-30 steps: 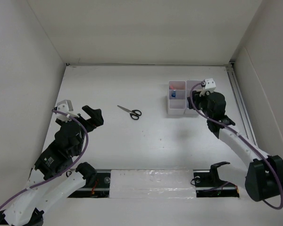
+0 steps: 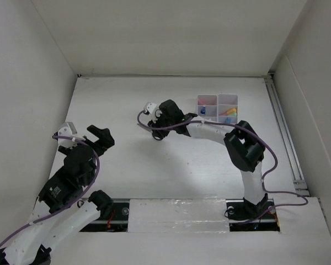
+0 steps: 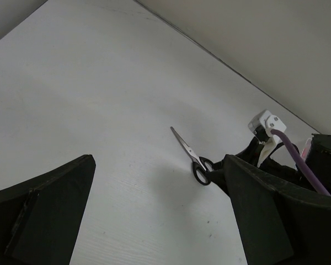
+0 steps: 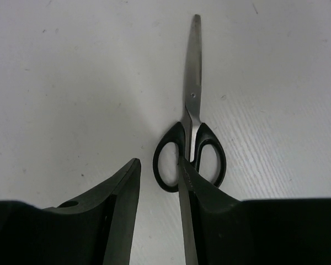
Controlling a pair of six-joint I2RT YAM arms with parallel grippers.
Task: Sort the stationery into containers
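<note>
Black-handled scissors lie flat on the white table, blades pointing away in the right wrist view. My right gripper hovers by the handle loops, its fingers part open with nothing held between them; one finger overlaps the loops in that view. From above, the right arm covers much of the scissors. Far to the left, my left gripper stands open and empty, while its wrist view shows the scissors in the distance. White divided containers at the back right hold a blue item and a yellow-orange item.
Bare table surrounds the scissors on the left and front. The right arm reaches across in front of the containers. Walls enclose the back and both sides.
My right arm has swung left from the containers to the scissors, now covering them from above. The yellow-orange item shows in the right container. My left arm has barely shifted.
</note>
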